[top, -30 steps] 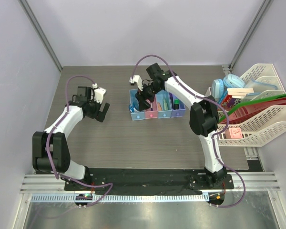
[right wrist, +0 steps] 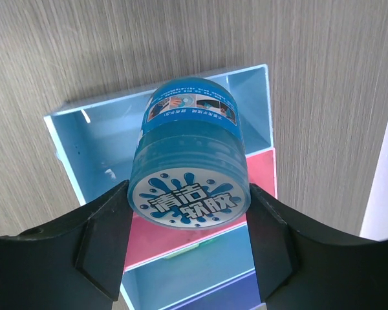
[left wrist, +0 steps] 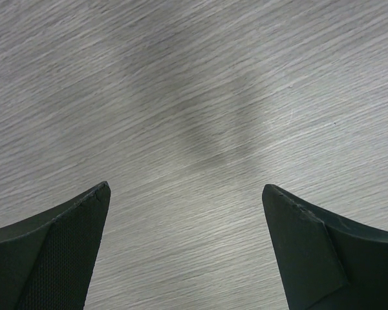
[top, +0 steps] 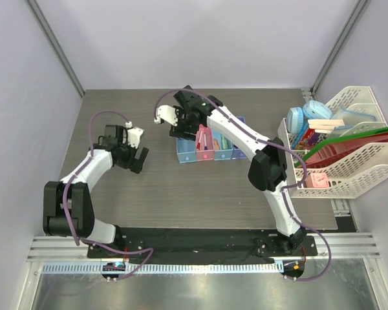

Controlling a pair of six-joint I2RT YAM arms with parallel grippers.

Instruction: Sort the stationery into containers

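Observation:
My right gripper [top: 182,134] is shut on a blue bottle [right wrist: 189,152]; its white, splash-patterned round end [right wrist: 189,197] faces the right wrist camera. The bottle shows over the leftmost light-blue bin [right wrist: 100,139], and whether it touches the bin I cannot tell. From the top, the gripper covers the bottle and the back of that bin. Alongside stand a pink bin [top: 205,155], a second light-blue bin [top: 223,154] and a purple bin [top: 240,154]. Away to the left, my left gripper [top: 139,159] hangs open, only bare table between its fingers.
A white slatted basket [top: 362,184] at the right edge holds folders, books and a blue-white headset-like item [top: 295,120]. Bare table [top: 181,200] lies in front of the bins, and the left side is clear too. The right forearm [top: 236,128] spans over the bins.
The right gripper has shifted left across the leftmost bin and slightly toward the back. The blue bin seen below it earlier is still partly in view from the top. The left arm has barely moved.

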